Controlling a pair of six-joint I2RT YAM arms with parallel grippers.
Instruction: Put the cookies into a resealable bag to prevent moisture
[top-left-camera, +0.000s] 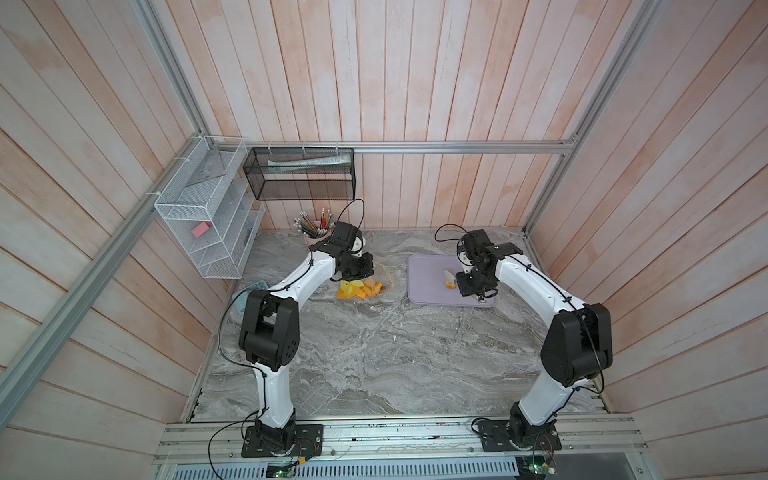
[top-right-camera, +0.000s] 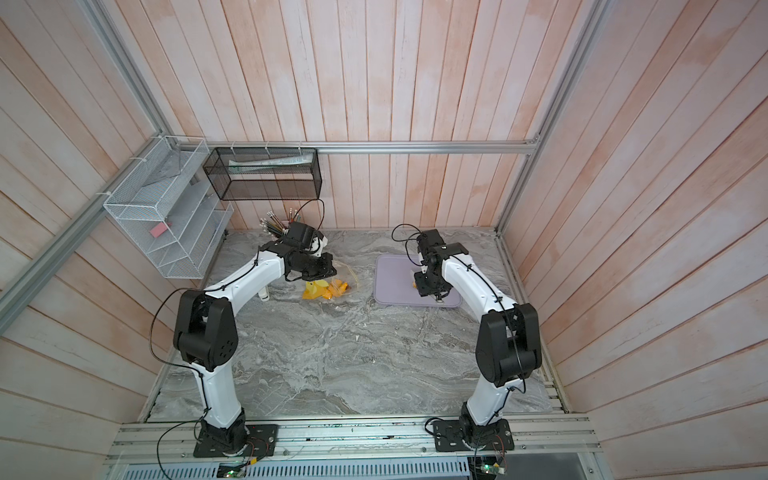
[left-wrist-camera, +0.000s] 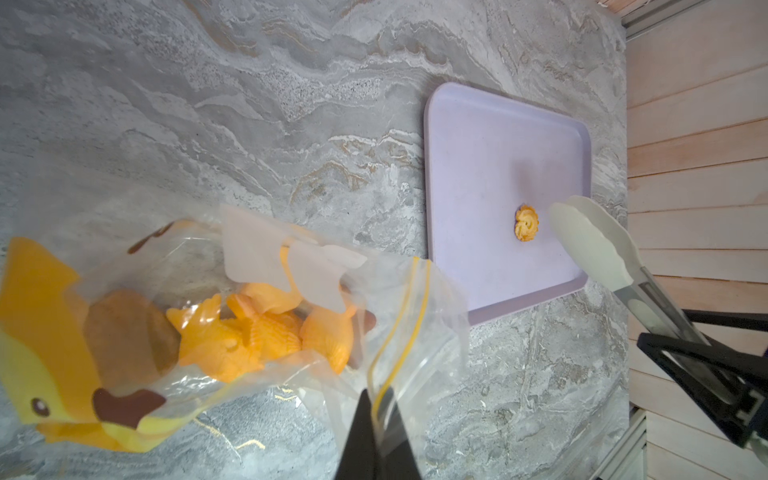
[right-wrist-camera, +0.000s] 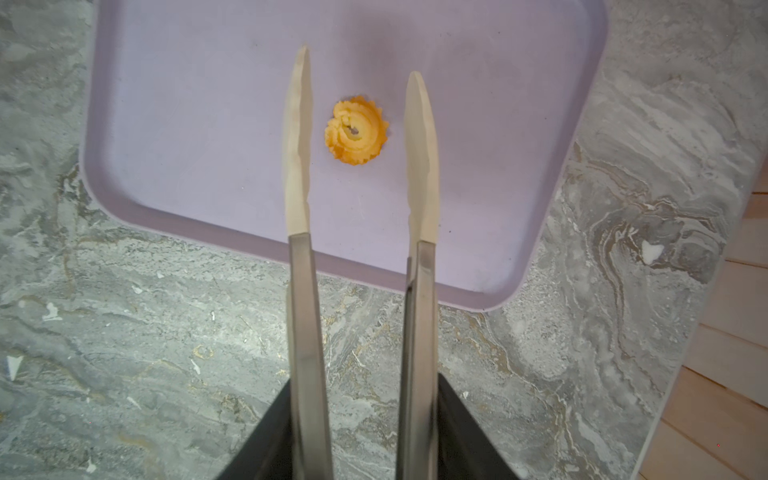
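Observation:
A transparent bag (left-wrist-camera: 400, 320) with a yellow cartoon face and a double yellow seal line lies on the table, its open mouth toward the tray. Several orange-yellow cookies (left-wrist-camera: 240, 340) show through it. My left gripper is shut on the bag's edge by the seal line. One round cookie (right-wrist-camera: 357, 130) sits on the lilac tray (right-wrist-camera: 192, 232). Metal tongs (right-wrist-camera: 308, 344) with cream tips are in my right gripper, which is shut on them. In the right wrist view their spread tips appear either side of that cookie, above the tray, with nothing between them.
A cup of pencils (top-left-camera: 314, 228) stands behind the left arm. Wire shelves (top-left-camera: 204, 212) hang on the left wall and a black mesh basket (top-left-camera: 300, 176) at the back. The front middle of the table is clear.

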